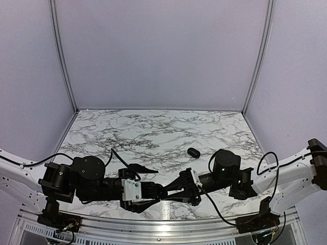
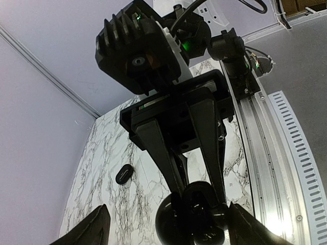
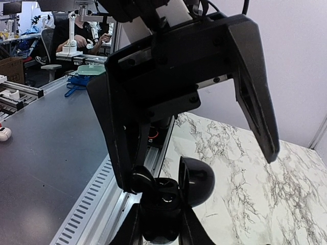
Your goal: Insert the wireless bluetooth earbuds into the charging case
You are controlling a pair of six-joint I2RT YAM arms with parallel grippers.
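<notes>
A shiny black round case (image 3: 160, 217) is held by my right gripper (image 1: 166, 191), shut on it; its domed lid (image 3: 198, 181) stands raised. In the left wrist view the case (image 2: 176, 222) is between the left gripper's fingers, nearer the right-hand one. My left gripper is part open around the case, and its right-hand finger (image 2: 244, 224) is close to or touching a small round black part at the case's side. Whether that part is an earbud, I cannot tell. A second small black oval object (image 1: 193, 152) lies on the table, apart from both grippers.
The marble-patterned table (image 1: 127, 130) is clear behind the arms, apart from the oval object. A metal rail (image 1: 214, 226) runs along its front edge. Pale walls enclose the sides and back.
</notes>
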